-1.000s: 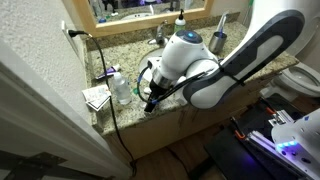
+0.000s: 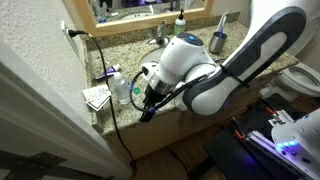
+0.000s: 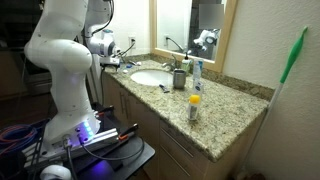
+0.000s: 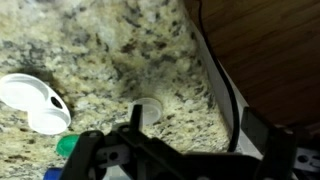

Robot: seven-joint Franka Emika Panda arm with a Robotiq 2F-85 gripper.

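Note:
My gripper stands open over the front edge of the granite counter (image 4: pixel 100 45), its two dark fingers wide apart in the wrist view. A small white round item (image 4: pixel 149 110) shows on the counter close by the left finger. Further left lies a white two-lobed item (image 4: pixel 32 98), with a green item (image 4: pixel 66 145) and a blue item (image 4: pixel 53 173) below it. In exterior view 1, a clear bottle (image 2: pixel 121 88) stands left of my gripper (image 2: pixel 148 108). Whether the fingers touch anything cannot be told.
White papers (image 2: pixel 97 96) lie on the counter's left end. A sink basin (image 3: pixel 152 77), a metal cup (image 3: pixel 180 78), a clear bottle (image 3: pixel 197 78) and a yellow-capped bottle (image 3: pixel 194 106) stand further along. A black cable (image 4: pixel 225 75) hangs past the counter's edge.
In exterior view 1 the arm has come down a little and shifted slightly toward the left. The things on the counter look unmoved.

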